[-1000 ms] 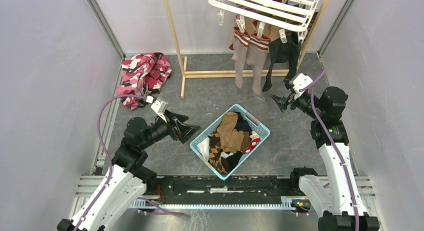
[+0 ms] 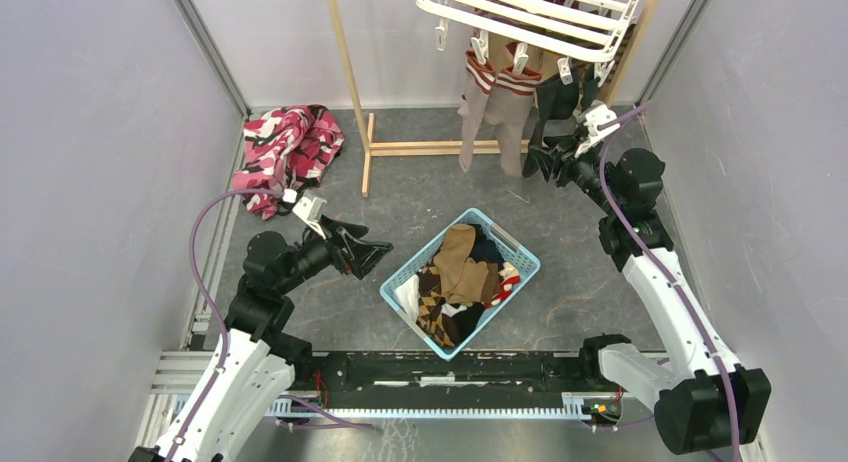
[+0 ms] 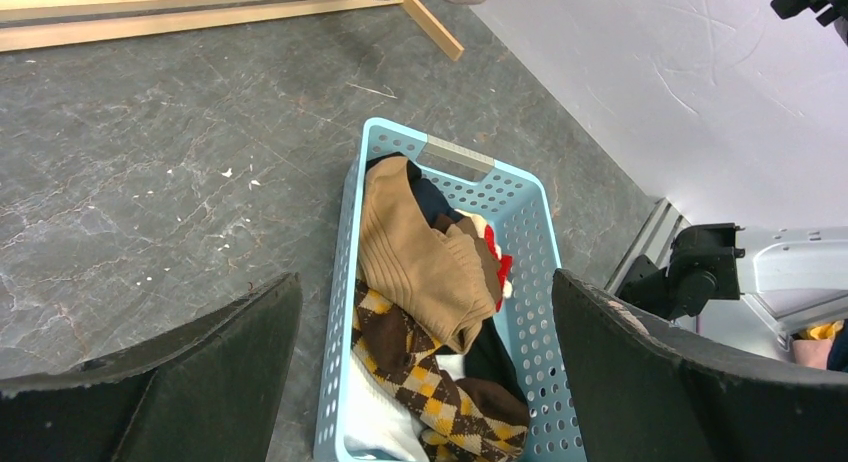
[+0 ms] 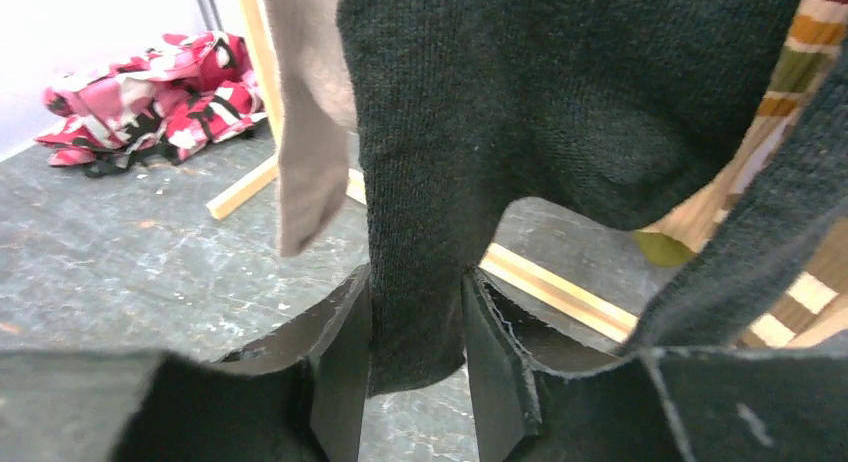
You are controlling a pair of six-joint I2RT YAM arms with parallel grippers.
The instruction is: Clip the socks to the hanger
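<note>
A dark green-black sock (image 2: 557, 99) hangs with its pair from the white hanger (image 2: 515, 27) at the top right. In the right wrist view, the lower part of that dark sock (image 4: 425, 212) hangs between the parted fingers of my right gripper; the fingers stand part open around it. Beside it hang grey socks (image 2: 508, 112) with striped cuffs. Well apart from the socks, my left gripper (image 2: 378, 259) is open and empty, left of the blue basket (image 2: 402, 273). Brown, argyle, white and dark socks (image 3: 420, 252) lie heaped inside the basket.
A pink and black patterned cloth (image 2: 290, 157) lies on the floor at the back left. The wooden stand's bar (image 2: 430, 148) crosses the floor under the hanger. Striped socks (image 4: 800, 72) hang behind the dark pair. Floor around the basket is clear.
My right gripper has moved up and left in the top view, reaching the hanging dark sock, which has swung. The left arm drew back slightly.
</note>
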